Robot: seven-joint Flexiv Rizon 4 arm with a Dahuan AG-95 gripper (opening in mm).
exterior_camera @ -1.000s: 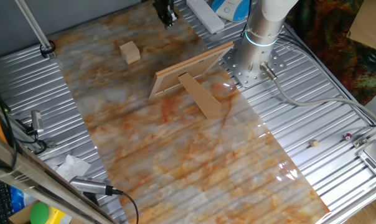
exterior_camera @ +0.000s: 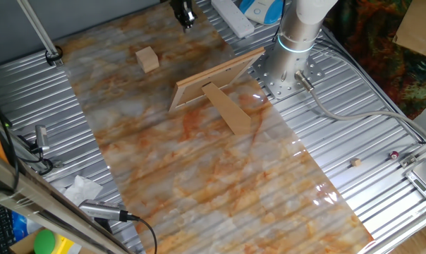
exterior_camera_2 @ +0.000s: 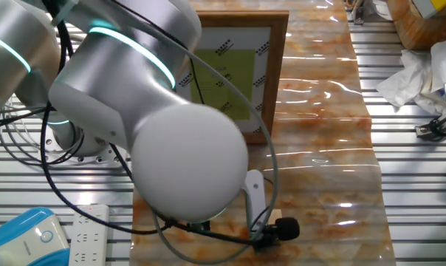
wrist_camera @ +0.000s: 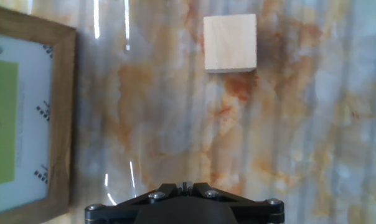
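Note:
A pale wooden block (exterior_camera: pixel 147 60) rests on the marbled sheet (exterior_camera: pixel 192 169), towards its far end. From the wrist view the block (wrist_camera: pixel 230 42) appears ahead of my gripper, slightly right of centre and clear of it. The fingertips meet at the bottom edge of that view, shut with nothing visible between them. A wooden picture frame (exterior_camera: pixel 216 76) stands propped on its back leg (exterior_camera: pixel 227 111); its front, with a green-and-white insert (exterior_camera_2: pixel 238 83), faces the arm's side. At the top of exterior view 1 the gripper (exterior_camera: pixel 187 27) hangs beyond the frame.
Beside the arm's base (exterior_camera: pixel 287 67) lie a white power strip (exterior_camera: pixel 233 17) and a blue-and-white device (exterior_camera: pixel 262 10). A crumpled tissue (exterior_camera: pixel 82 189) and a cabled silver device (exterior_camera: pixel 104 210) sit at the near left edge. The near half of the sheet is bare.
My gripper has shifted slightly to the left and up in exterior view 1. The block and the picture frame have stayed put.

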